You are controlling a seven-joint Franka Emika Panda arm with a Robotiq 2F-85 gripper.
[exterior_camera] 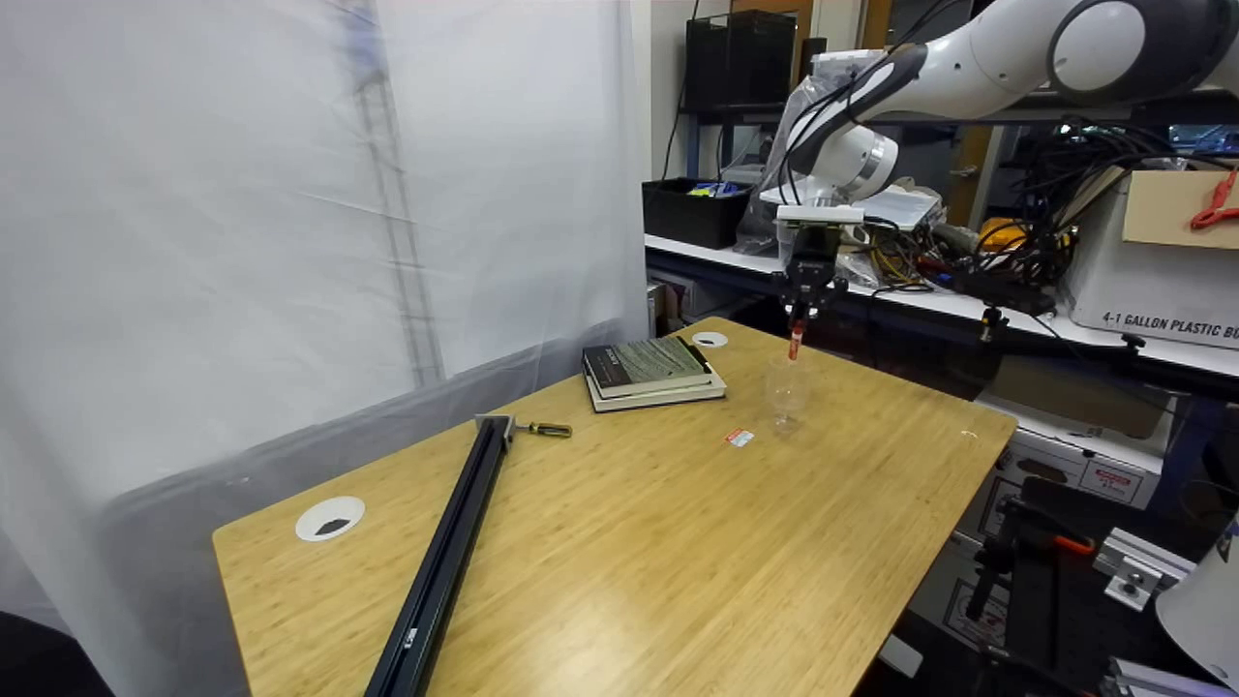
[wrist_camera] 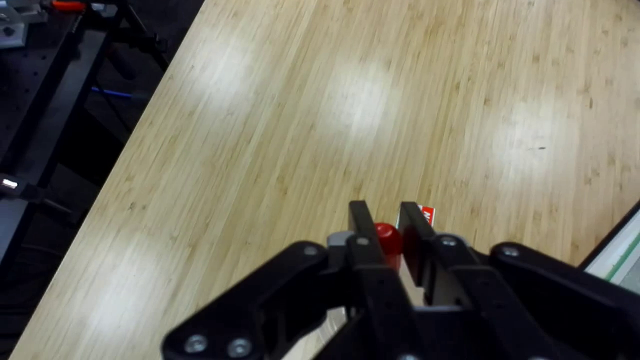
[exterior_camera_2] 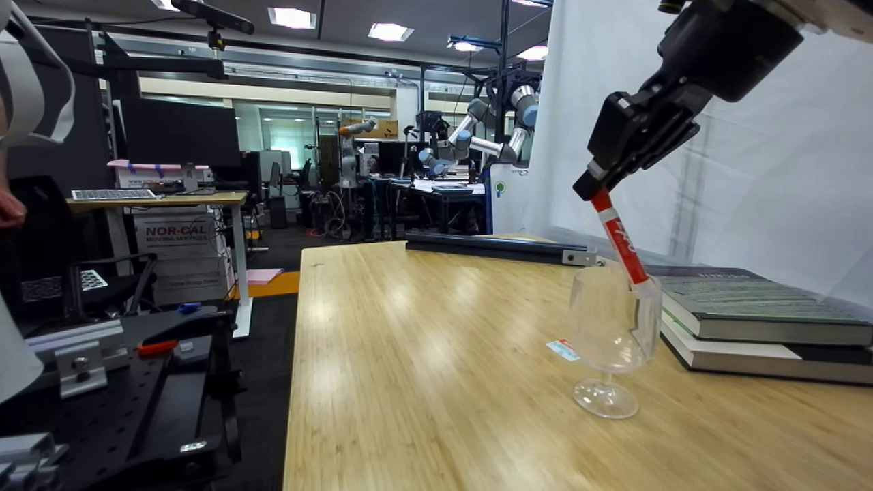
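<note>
A red and white marker [exterior_camera_2: 622,239] hangs tilted from my gripper [exterior_camera_2: 595,187], which is shut on its upper end. In the wrist view the marker's red, rounded end [wrist_camera: 388,238] shows between the two fingers of the gripper. Below stands a clear stemmed glass [exterior_camera_2: 607,327], upright on the table. The marker's lower tip overlaps the glass's rim in exterior view 2; in exterior view 1 the marker [exterior_camera: 796,341] is mostly above the glass [exterior_camera: 786,395]. Whether the tip is just inside the rim or behind it, I cannot tell.
Two stacked books [exterior_camera: 652,374] lie beside the glass. A small red and white label [exterior_camera: 740,438] is close to its foot. Farther off are a screwdriver [exterior_camera: 546,430] and a long black rail [exterior_camera: 447,558]. The table's middle and near side are clear.
</note>
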